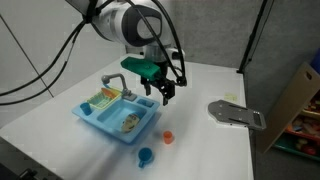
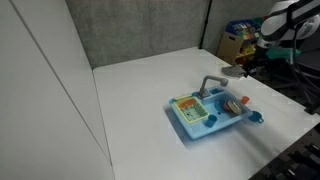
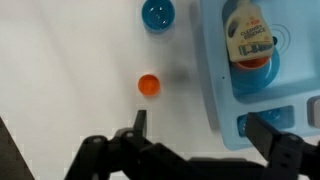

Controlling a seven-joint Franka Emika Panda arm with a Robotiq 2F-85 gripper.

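Note:
My gripper (image 1: 157, 96) hangs above the table beside the right edge of the blue toy sink (image 1: 108, 125). In the wrist view the gripper is open, its two fingers wide apart with nothing between them. A small orange cup (image 3: 149, 85) stands on the white table, ahead of the left finger. Beyond it is a blue mug (image 3: 158, 14), partly cut off by the frame's top. Inside the basin lie a cream bottle (image 3: 248, 36) with a label and an orange round dish under it, on a blue one.
A grey faucet (image 1: 118, 80) rises behind the sink, and a yellow-green rack (image 2: 190, 108) sits at one end with a blue cup (image 2: 211, 121) nearby. A grey board (image 1: 236, 114) lies to the right. Much of the table's front is bare.

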